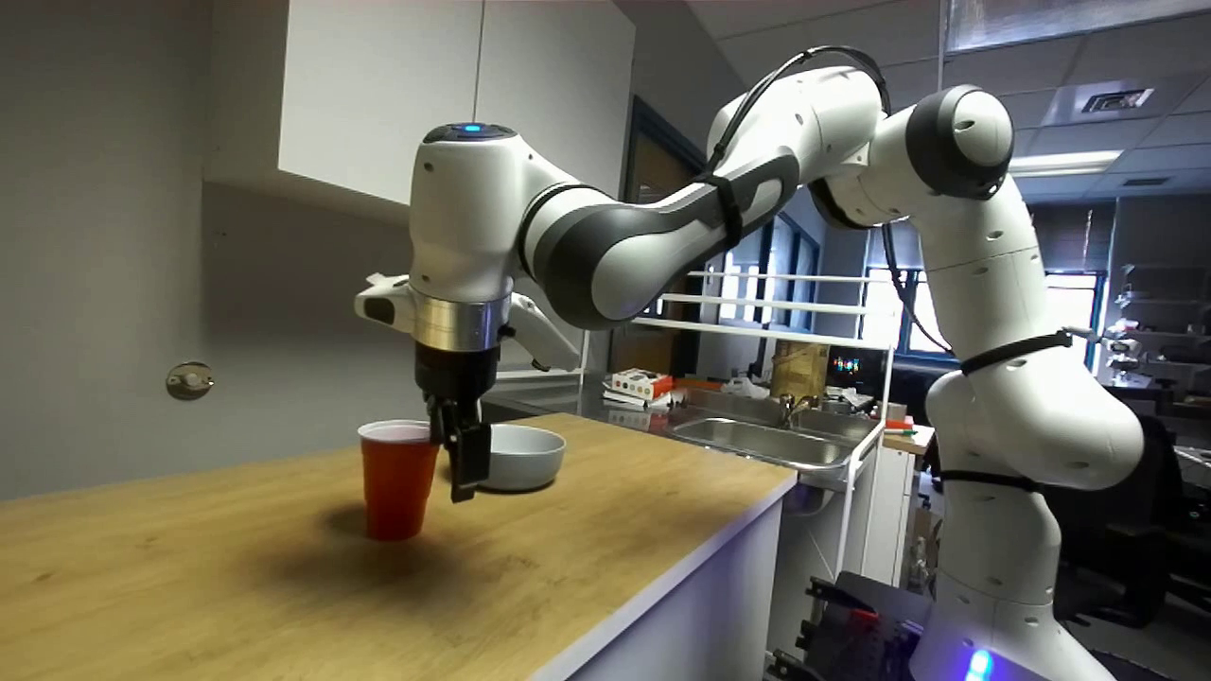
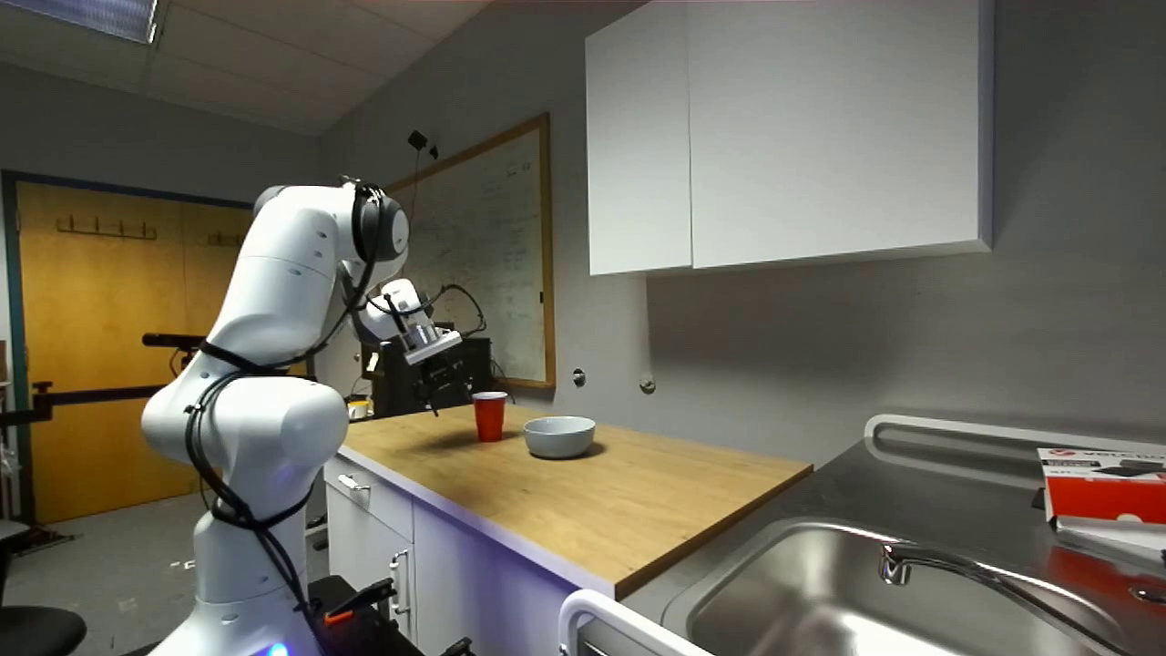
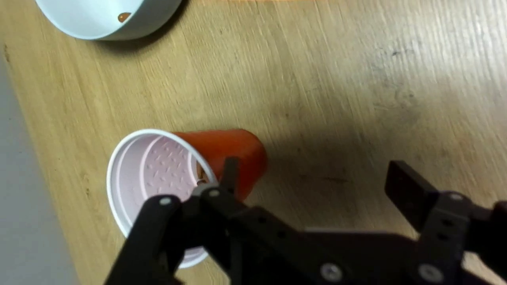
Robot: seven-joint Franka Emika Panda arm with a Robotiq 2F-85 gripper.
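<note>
A red plastic cup [image 1: 396, 488] with a white inside stands upright on the wooden counter. In the wrist view a few small brown bits show inside the cup [image 3: 237, 147]. My gripper is open, pointing down, with bare counter visible between its spread fingers. One finger [image 3: 231, 173] overlaps the cup's side in the wrist view; whether it touches cannot be told. Close by sits a pale grey bowl [image 2: 559, 437], holding at least one small brown piece [image 3: 124, 17].
The wooden counter [image 2: 656, 492] is clear in front of the cup and bowl. A wall cabinet [image 1: 375, 91] hangs above, close to the arm. Beyond the counter's end lies a metal sink [image 2: 809, 590], with a red and white box [image 2: 1104, 492] near it.
</note>
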